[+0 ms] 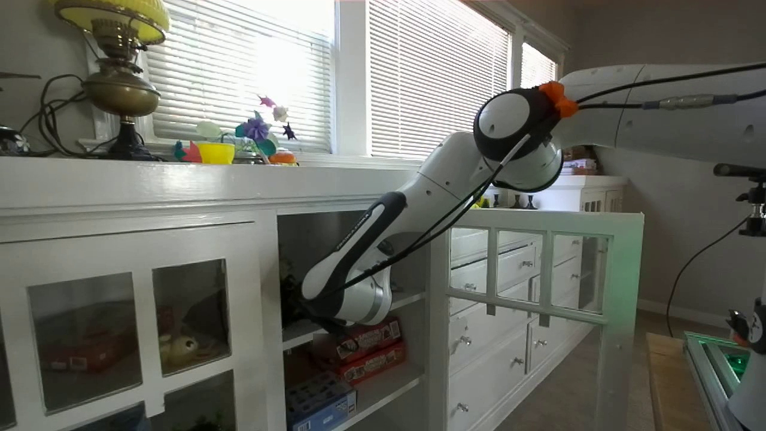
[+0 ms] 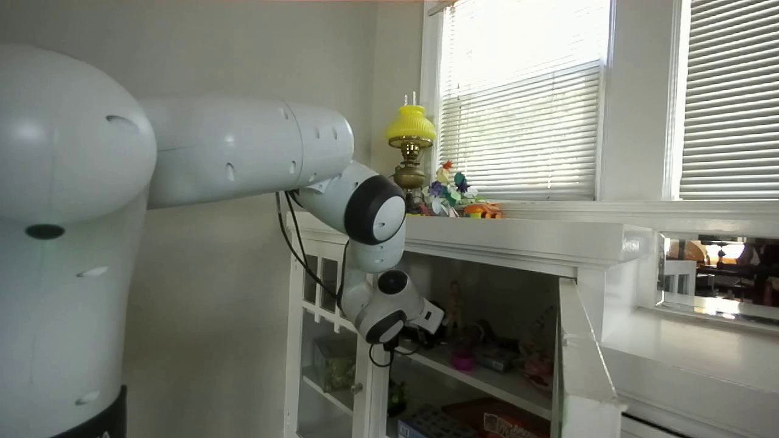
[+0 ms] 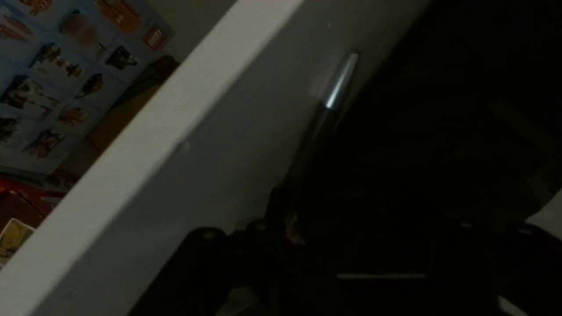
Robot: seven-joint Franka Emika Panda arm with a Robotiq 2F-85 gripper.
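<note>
My gripper [image 2: 416, 336] is inside the open compartment of the white cabinet [image 1: 136, 240], near the upper shelf [image 2: 482, 376]. Its fingers are too dark to make out in the wrist view, and the arm hides them in exterior view 1. A slim, pen-like thing with a shiny silver end [image 3: 340, 84] lies along the white shelf surface in the wrist view. Its dark lower part runs into the black area by the gripper, so whether anything touches it is hidden. A large black shape [image 3: 448, 121] fills the right of that view.
A blue box [image 1: 319, 402] and red boxes [image 1: 370, 352] occupy the lower shelf. The glass-paned door [image 1: 621, 287] stands open to the right. A pink item [image 2: 462, 361] sits on the upper shelf. Above, the cabinet top holds a yellow-shaded lamp [image 2: 410, 131].
</note>
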